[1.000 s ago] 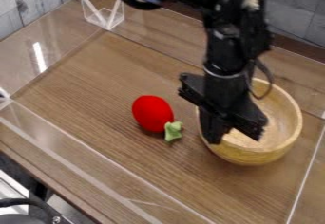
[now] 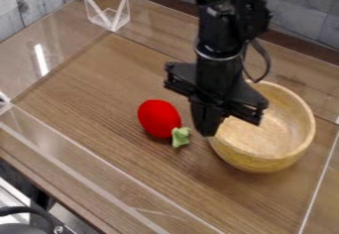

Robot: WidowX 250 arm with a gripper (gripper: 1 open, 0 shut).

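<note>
The black robot arm reaches down from the top, and its gripper [image 2: 212,121] hangs with the tips close together just above the left rim of a cream-coloured bowl [image 2: 279,144] on the right. A red object [image 2: 161,116] with a green tip, resembling a strawberry or pepper toy, lies on the wooden table [image 2: 93,149] just left of the gripper. No object shows between the gripper's tips.
The table's left and front parts are mostly clear. A small white transparent item [image 2: 113,10] stands at the upper left near the table's back.
The gripper has risen a little and moved left, uncovering more of the bowl. The red object stays where it was.
</note>
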